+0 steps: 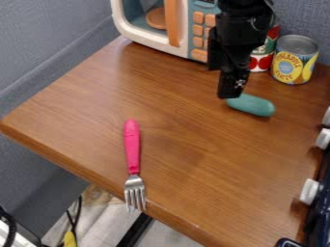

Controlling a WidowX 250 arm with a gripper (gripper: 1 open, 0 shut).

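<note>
My black gripper [233, 83] hangs low over the upper right of the wooden table, just above and left of a teal oblong object [253, 105] lying on the tabletop. Whether its fingers are open or shut is hard to tell. A fork with a pink handle [131, 150] lies on the left part of the table, tines toward the front edge.
A toy microwave [157, 24] stands at the back, with two cans [295, 60] right of it, one partly behind the arm. A dark appliance with white knobs [316, 212] lines the right edge. The table's middle and left are clear [91, 106] except for the fork.
</note>
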